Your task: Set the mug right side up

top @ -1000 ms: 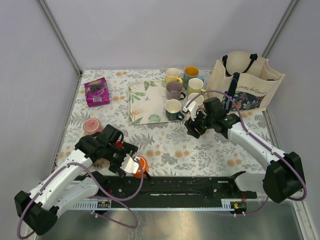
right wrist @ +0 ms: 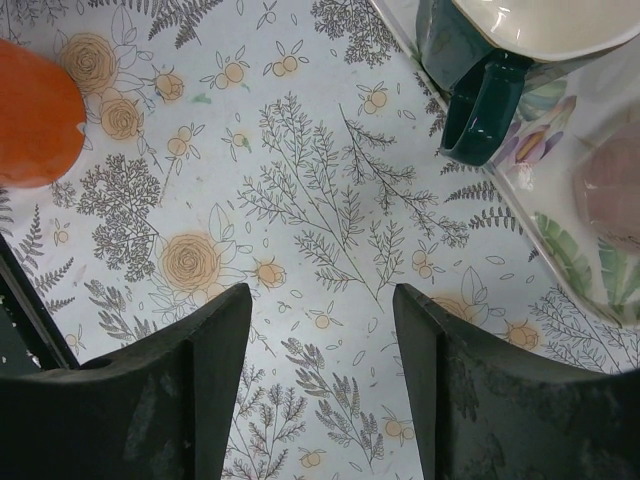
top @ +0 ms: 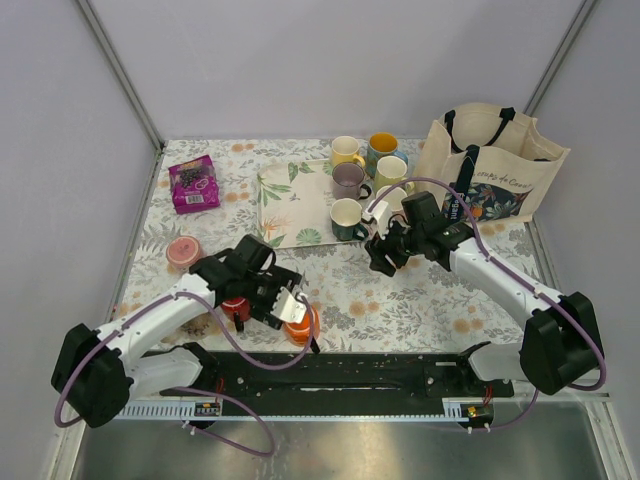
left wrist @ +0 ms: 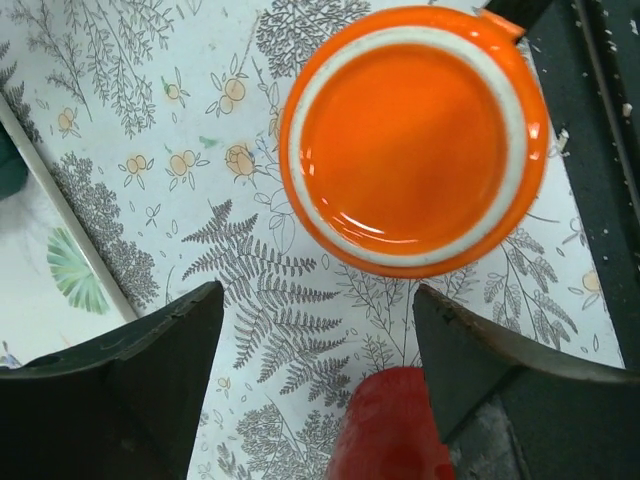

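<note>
An orange mug lies upside down near the table's front edge, its orange base facing up; in the right wrist view it (right wrist: 30,120) is at the left edge. My left gripper is open just short of it, fingers empty. A red object (left wrist: 385,430) shows below those fingers, partly hidden. My right gripper is open over bare patterned surface, to the right of the orange mug.
A tray (top: 285,210) holds several mugs, including a teal one (top: 345,215), at the back. A purple bag (top: 195,183) and pink container (top: 183,252) sit left, a tote (top: 520,170) back right.
My left arm has moved right and slightly up in the top view. The orange mug also appears shifted to the right. The right arm has moved very little.
</note>
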